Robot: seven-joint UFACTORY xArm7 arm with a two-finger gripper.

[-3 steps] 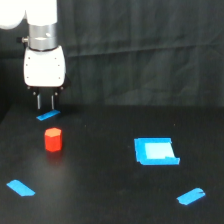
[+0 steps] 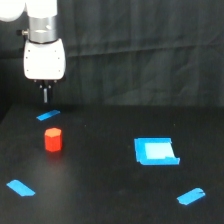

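Observation:
A red block point(image 2: 53, 140) stands upright on the dark table at the left. Above and behind it hangs my gripper point(image 2: 45, 97) at the end of the white arm point(image 2: 44, 60). Its fingers are drawn together, with nothing visible between them, and they are well apart from the block. To the right lies a white square point(image 2: 158, 151) framed by blue tape point(image 2: 139, 154).
Blue tape strips lie on the table: one at the back left point(image 2: 48, 115), one at the front left point(image 2: 20, 188), one at the front right point(image 2: 190, 196). A dark curtain point(image 2: 140, 50) hangs behind. Between block and square the table is bare.
The gripper's fingers were spread apart earlier and now stand together. The arm is a little higher. The red block and the taped square have not moved.

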